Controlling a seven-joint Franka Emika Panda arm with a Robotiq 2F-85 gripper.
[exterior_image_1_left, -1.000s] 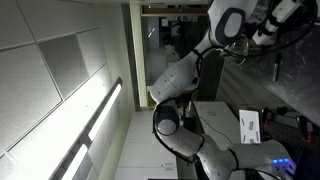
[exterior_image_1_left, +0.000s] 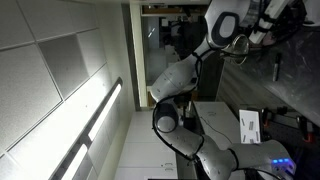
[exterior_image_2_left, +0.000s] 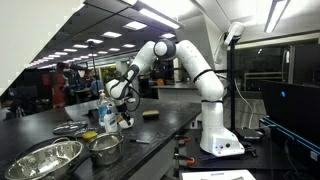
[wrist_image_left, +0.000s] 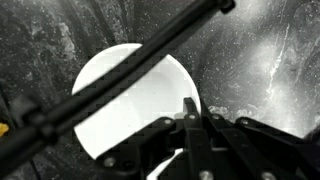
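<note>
A round white dish (wrist_image_left: 140, 95), a plate or shallow bowl, fills the middle of the wrist view over a dark speckled counter. My black gripper comes in from the bottom, and its fingertips meet the dish's right rim. They look shut on that rim, though the contact itself is small and partly hidden. In the second exterior view, the gripper (exterior_image_2_left: 123, 105) is low over the counter among other items, with a white patch of the dish (exterior_image_2_left: 125, 124) just below it.
A dark blurred bar (wrist_image_left: 120, 75) crosses the wrist view close to the lens. On the counter stand a large metal bowl (exterior_image_2_left: 50, 162), a metal pot (exterior_image_2_left: 105, 151) and bottles (exterior_image_2_left: 110, 120) close to the gripper. A yellowish block (exterior_image_2_left: 151, 114) lies farther right, with bare counter around it.
The far part of the arm, at the top of the first exterior view, has shifted and turned slightly. The base and surroundings look the same.
</note>
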